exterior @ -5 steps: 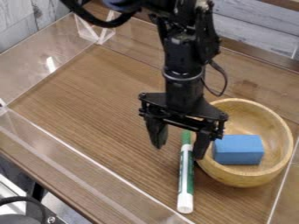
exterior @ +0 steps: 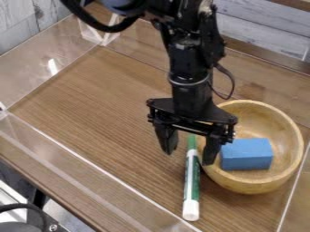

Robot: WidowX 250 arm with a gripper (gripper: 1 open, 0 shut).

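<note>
My black gripper (exterior: 189, 142) hangs at the centre right of the camera view with its fingers apart and nothing seen held between them. Below it a green and white marker (exterior: 191, 189) lies on the wooden surface, its upper end partly hidden near the fingers. To the right is a wooden bowl (exterior: 275, 128) with a blue block (exterior: 247, 154) inside. The right finger is at the bowl's left rim; whether it touches cannot be told.
The wooden tabletop (exterior: 91, 118) is clear to the left, bordered by transparent edging. Cables show at the lower left, outside the surface.
</note>
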